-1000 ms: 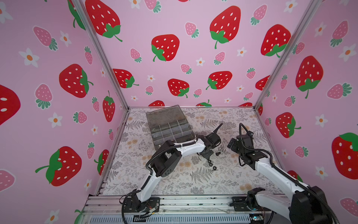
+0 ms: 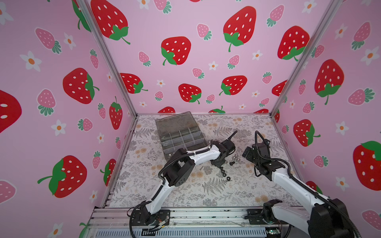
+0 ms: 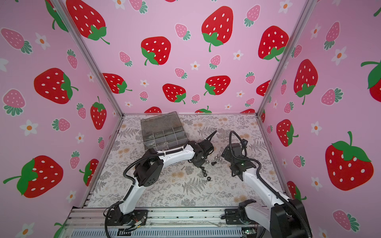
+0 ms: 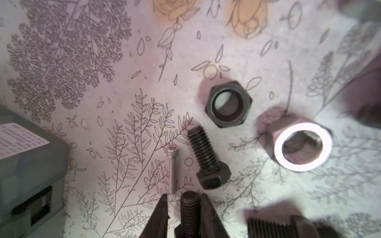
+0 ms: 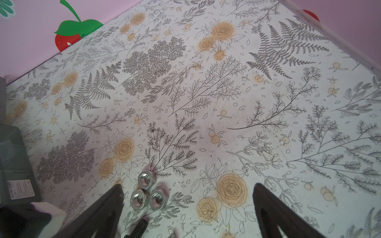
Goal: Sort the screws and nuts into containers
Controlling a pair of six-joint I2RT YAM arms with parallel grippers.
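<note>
Between the fingers of my left gripper stands a black bolt (image 4: 190,208), threaded end up; a gap shows on its left side, so the fingers are not closed on it. Ahead lie another black bolt (image 4: 206,158), a thin silver screw (image 4: 171,170), a dark nut (image 4: 211,113) and a shiny-rimmed nut (image 4: 277,134). A further black bolt (image 4: 269,229) is cut off at the lower right. My right gripper is wide open and empty, above the table near three silver nuts (image 5: 146,173). The compartment box (image 2: 170,143) stands open at the back left.
The left arm (image 2: 204,157) reaches past the box's front corner and hides part of the table. Small dark pieces (image 2: 228,178) lie in front of the left gripper. Behind the silver nuts the table is clear in the right wrist view.
The left gripper has shifted only slightly over the last second, by a small movement at its end. The right arm and the box have stayed in place.
</note>
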